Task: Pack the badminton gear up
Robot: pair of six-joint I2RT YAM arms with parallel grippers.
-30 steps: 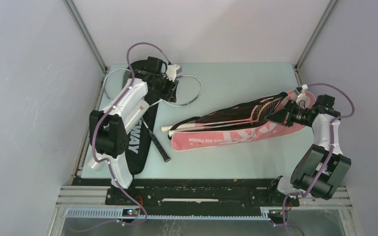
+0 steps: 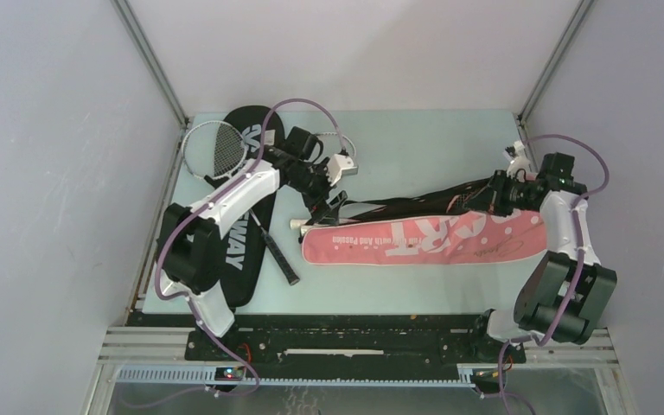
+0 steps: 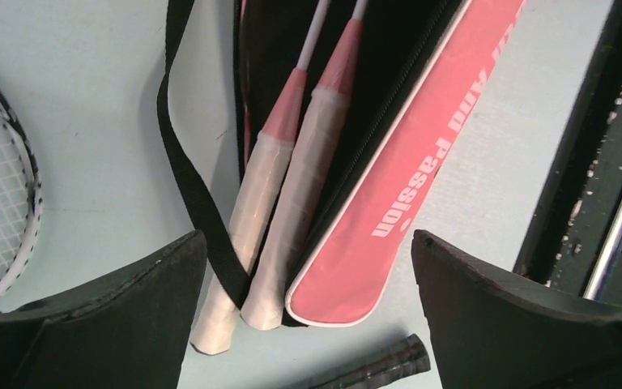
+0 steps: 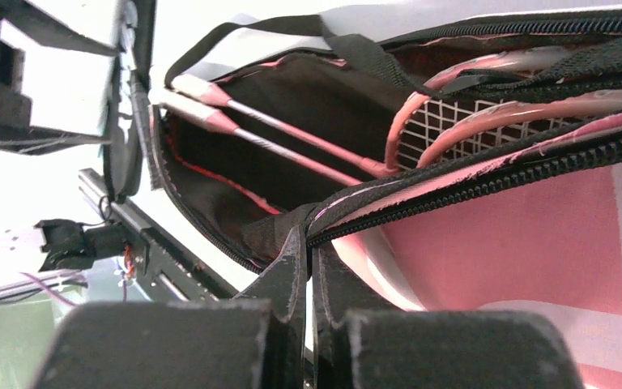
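The long pink bag (image 2: 424, 242) lies unzipped across the table, its black opening upward. Two pale-handled rackets (image 3: 296, 186) rest inside, handle ends poking out of its left end. Pink-framed heads (image 4: 409, 121) show deeper within. My left gripper (image 2: 326, 213) hangs open above those handles, fingers empty; a loose black strap (image 3: 186, 178) of the bag runs between its fingers in the left wrist view, not gripped. At the opening's right part, my right gripper is shut with the zippered edge (image 4: 405, 198) pinched at its fingertips, drawing that edge to a point.
A black bag (image 2: 240, 251) lies at the left, with a white-framed racket (image 2: 214, 149) and a dark-handled one (image 2: 278, 257) over it. Another racket head (image 2: 353, 154) shows partly behind my left arm. Table beyond the pink bag is clear.
My left gripper has come from the black bag rightward and nearer, over the pink bag's left end. My right gripper moved slightly left; the pink bag straightened and its opening narrowed.
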